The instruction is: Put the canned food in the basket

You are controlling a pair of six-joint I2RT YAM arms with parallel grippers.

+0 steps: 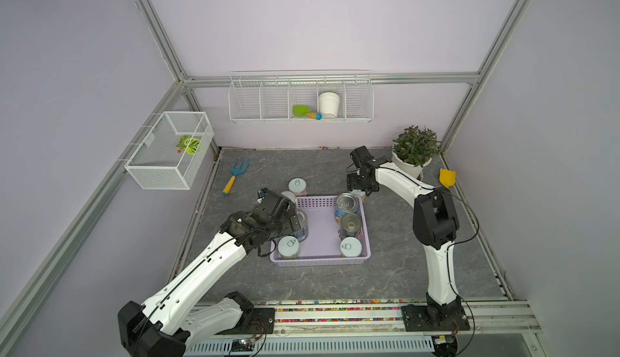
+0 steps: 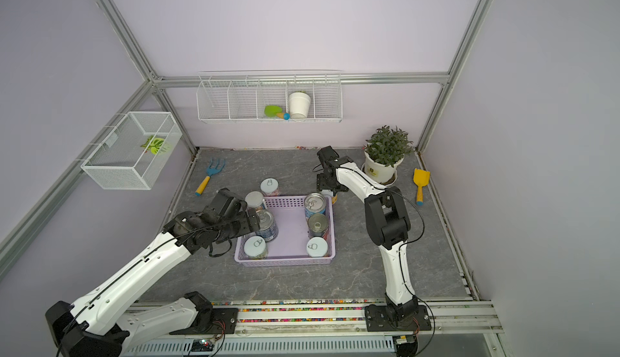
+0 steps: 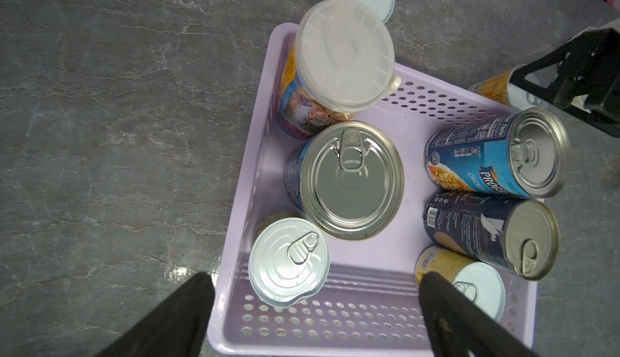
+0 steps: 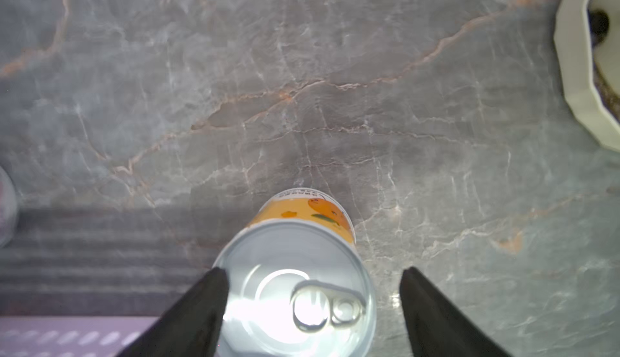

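Several cans are inside the lilac basket [image 1: 319, 260], among them a large silver one [image 3: 352, 195] and a blue-label one [image 3: 468, 160]. My open left gripper hangs over the basket's left part, empty. A can with an orange label [image 4: 294, 292] stands on the table just outside the back right edge; my right gripper is over it, fingers part open either side of its lid, whether touching I cannot tell. Another can [image 1: 297, 185] stands behind the basket at left.
A potted plant [image 1: 413, 143] stands at back right, a yellow shovel [image 2: 421, 179] beside it. A blue fork [image 1: 239, 168] lies at left. Wire baskets hang on the walls. Table space is clear right of the basket.
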